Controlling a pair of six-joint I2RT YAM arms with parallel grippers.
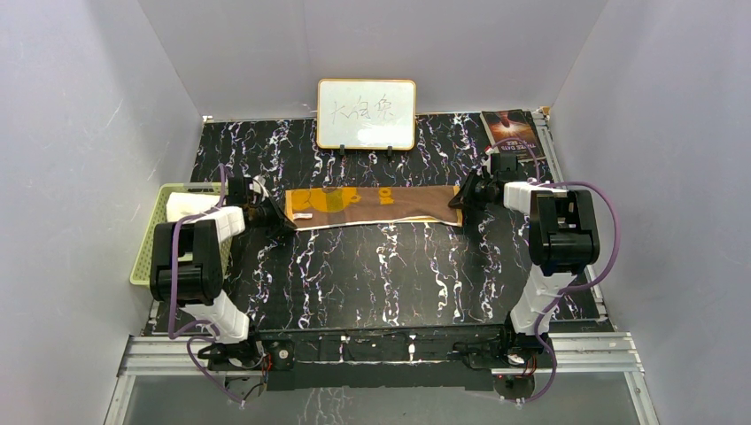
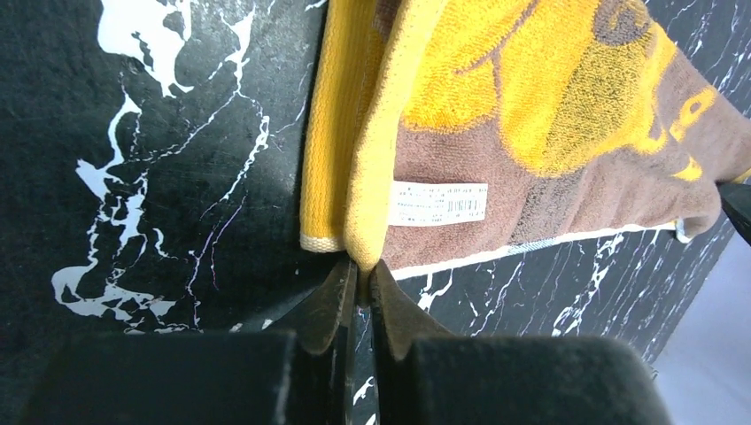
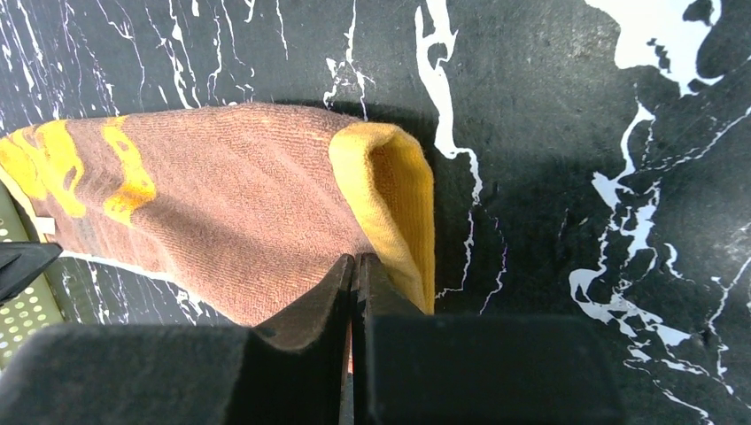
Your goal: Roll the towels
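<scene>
A brown towel with yellow figures lies folded into a long strip across the middle of the table. At its left end, my left gripper is shut on the near corner of the yellow hem, beside a white label. My right gripper is shut at the towel's right end, its tips pressed to the cloth beside the yellow edge. Whether any cloth is caught between those right fingers is hidden.
At the left stands a green basket holding white cloth, partly under my left arm. A whiteboard stands at the back, and a book lies at the back right. In front of the towel, the table is clear.
</scene>
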